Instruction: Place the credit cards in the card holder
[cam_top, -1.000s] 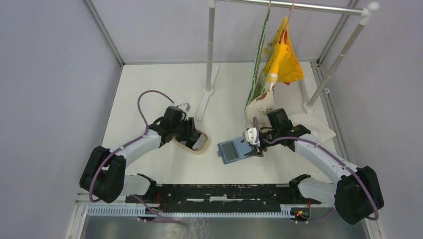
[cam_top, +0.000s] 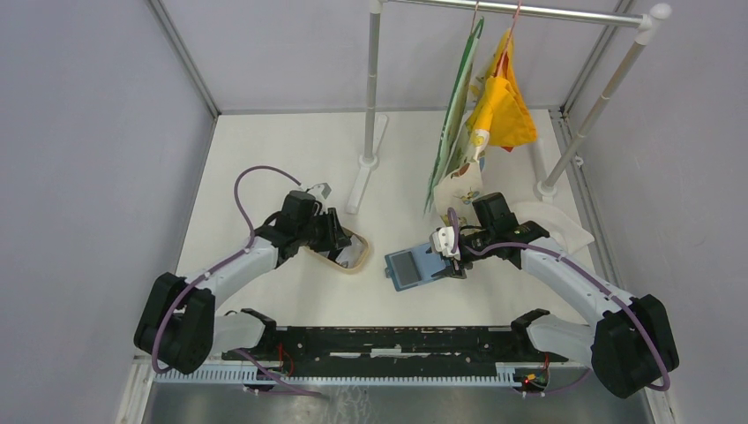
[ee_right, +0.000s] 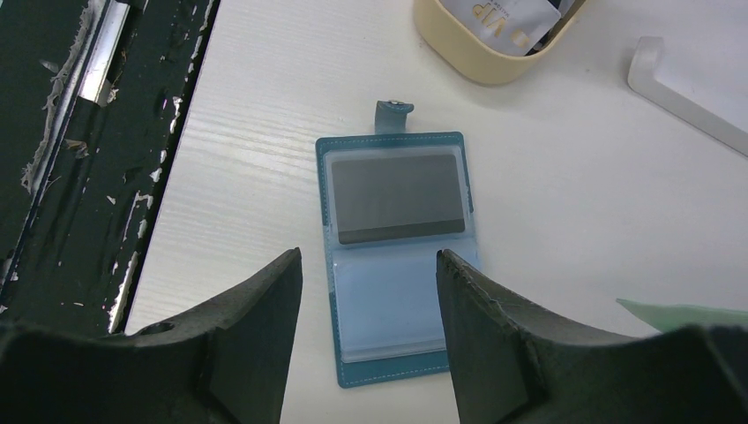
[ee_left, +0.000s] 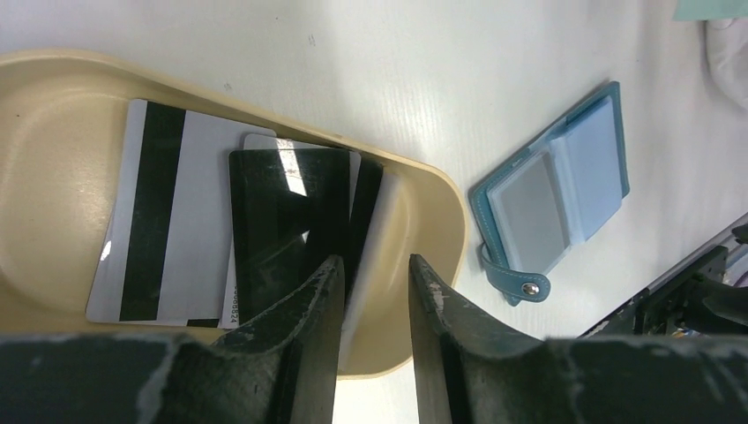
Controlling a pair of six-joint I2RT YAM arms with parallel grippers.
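In the left wrist view, the cream tray [ee_left: 62,79] holds several overlapping cards: a grey-white card [ee_left: 198,212] with a dark stripe, a black card [ee_left: 291,221] over others, and a pale slanted edge [ee_left: 375,238] at the right. Over these is my left gripper, fingers partly drawn together with a gap; whether they touch the pale edge cannot be told. The blue card holder [ee_right: 397,300] lies unfolded on the table, its strap [ee_right: 391,117] toward the tray. Above its far end, my right gripper stands open and empty.
Yellow cloth [cam_top: 503,106] and a green-edged cloth [cam_top: 457,115] hang from the rack [cam_top: 564,12] behind the right arm. A white rack foot [cam_top: 360,185] rests behind the tray. Bare table [cam_top: 375,243] separates tray and card holder.
My left arm has drawn slightly left and its gripper has tilted a little, still over the tray. More of the pale card shows. The right arm and card holder have not moved.
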